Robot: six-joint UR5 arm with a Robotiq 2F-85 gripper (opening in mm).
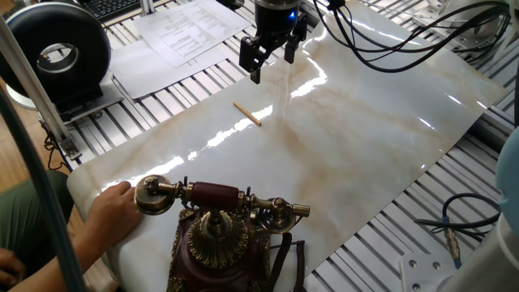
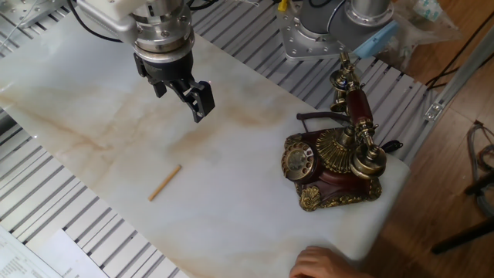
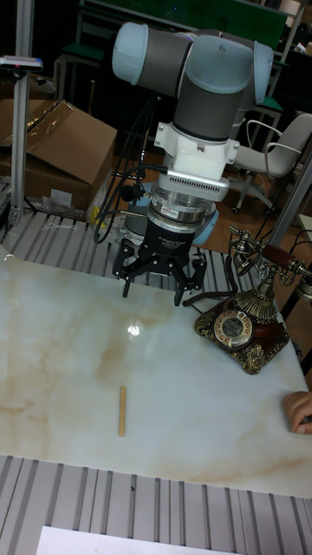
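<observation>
A vintage dark red and brass telephone (image 1: pixel 217 235) stands at one end of the marble-patterned sheet, its handset (image 2: pixel 360 108) resting on the cradle. Out on the sheet lies a short wooden stick (image 1: pixel 247 113), which also shows as a small tan stick (image 2: pixel 164 183) in exterior view 2. Above the sheet hangs my black gripper (image 3: pixel 152 289), its fingers spread apart with nothing between them. It touches neither the stick nor the telephone; in exterior view 3 the telephone (image 3: pixel 247 323) is to its right and the stick is lower in the picture.
A person's hand (image 1: pixel 113 212) rests on the sheet's edge near the telephone. Papers (image 1: pixel 182 32) and a black ring-shaped device (image 1: pixel 57 53) lie beyond the sheet. Black cables (image 1: pixel 405 40) loop near the arm. Much of the marble sheet (image 2: pixel 239 216) is bare.
</observation>
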